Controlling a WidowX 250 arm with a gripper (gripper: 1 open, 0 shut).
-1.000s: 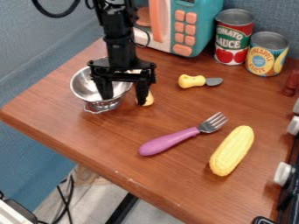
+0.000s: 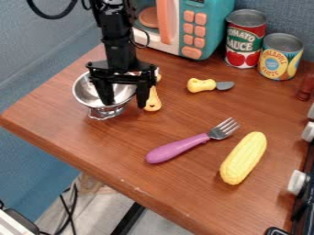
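The black gripper (image 2: 124, 90) hangs over the right side of a steel colander (image 2: 95, 103) at the left of the table, fingers pointing down. A yellow object (image 2: 153, 104), partly behind the gripper, lies beside the colander's right edge. Whether anything is between the fingers is unclear. A yellow-handled utensil (image 2: 207, 85) lies to the right. A purple fork (image 2: 185, 145) and a corn cob (image 2: 243, 158) lie nearer the front.
A teal toy microwave (image 2: 194, 27), two cans (image 2: 244, 41) and a small red bottle (image 2: 306, 90) stand at the back. A black appliance lines the right edge. The front-left table (image 2: 86, 133) is clear.
The gripper has shifted slightly left and up, uncovering more of the yellow object beside the colander.
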